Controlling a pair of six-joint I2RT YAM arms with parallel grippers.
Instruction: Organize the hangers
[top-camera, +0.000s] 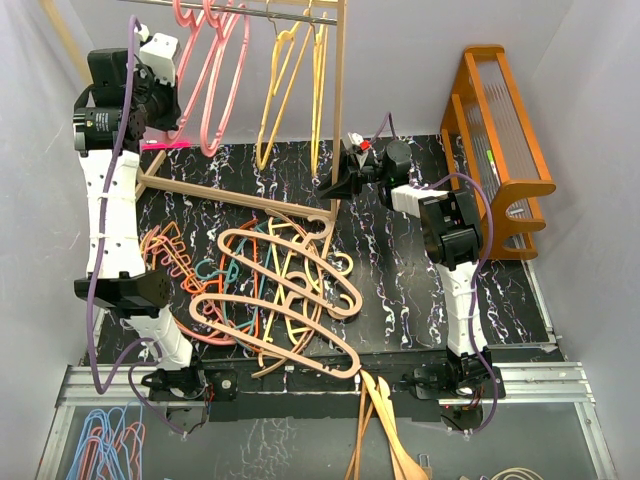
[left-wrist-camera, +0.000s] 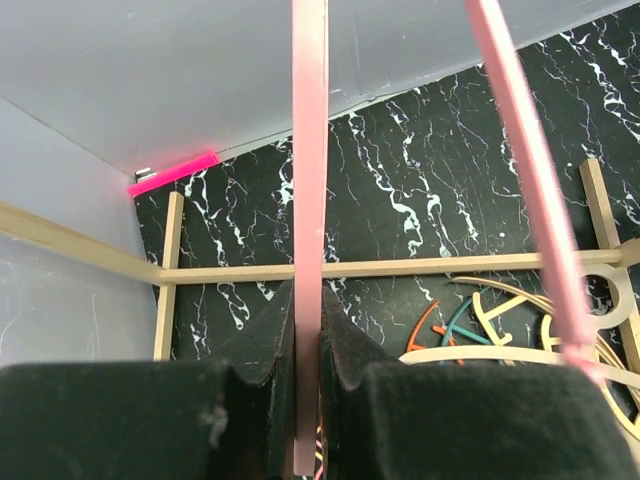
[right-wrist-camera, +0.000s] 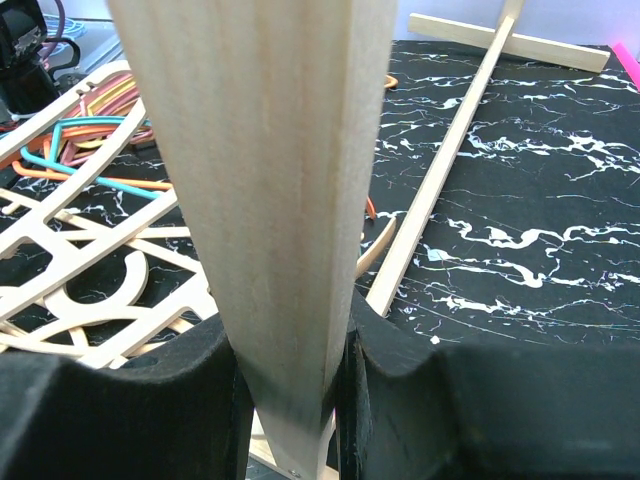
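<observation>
Pink hangers (top-camera: 228, 80) and yellow hangers (top-camera: 284, 90) hang from the metal rail (top-camera: 250, 14) of a wooden rack. My left gripper (top-camera: 168, 122) is at the left end, shut on a pink hanger (left-wrist-camera: 308, 150), with another pink hanger (left-wrist-camera: 520, 150) beside it. My right gripper (top-camera: 332, 185) is shut on the rack's upright (right-wrist-camera: 265, 180). A mixed pile of orange, teal, yellow and wooden hangers (top-camera: 275, 290) lies on the dark table below the rack.
An orange wooden stand with slats (top-camera: 530, 190) stands at the right. More wooden hangers (top-camera: 385, 430) lie beyond the front edge. The table between the pile and the stand is clear.
</observation>
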